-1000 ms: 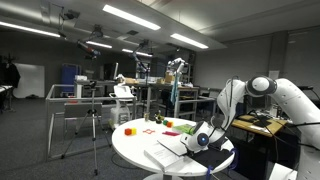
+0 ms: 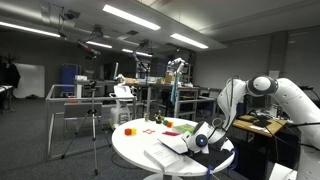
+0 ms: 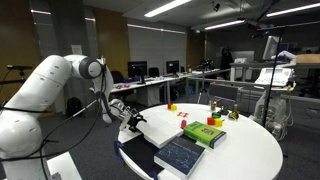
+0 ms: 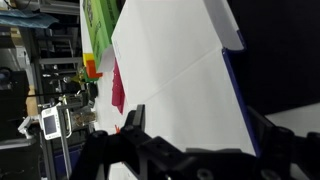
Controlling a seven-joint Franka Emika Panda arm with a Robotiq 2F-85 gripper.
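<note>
A flat box lies on the round white table, its white lid (image 3: pixel 160 128) slanting up beside a dark inside (image 3: pixel 180 153). In the wrist view the lid's white panel (image 4: pixel 195 100) fills the middle, edged by a blue strip (image 4: pixel 238 98). My gripper has its fingertips wide apart, one over the white panel and the other beyond the blue strip, with the edge between them. Whether either touches the lid is unclear. From outside, the gripper (image 3: pixel 136 124) is low at the lid's far side; its fingertips are too small to make out there.
A green box (image 3: pixel 203 134) lies behind the open box, with small red and yellow items farther off. Monitors (image 3: pixel 137 68) stand in the background. The table's right side (image 3: pixel 250 150) is clear in exterior view 2.
The forearm and wrist look to be in nearly the same place in exterior view 1. The box shows no clear change, but its lid has tilted further up.
</note>
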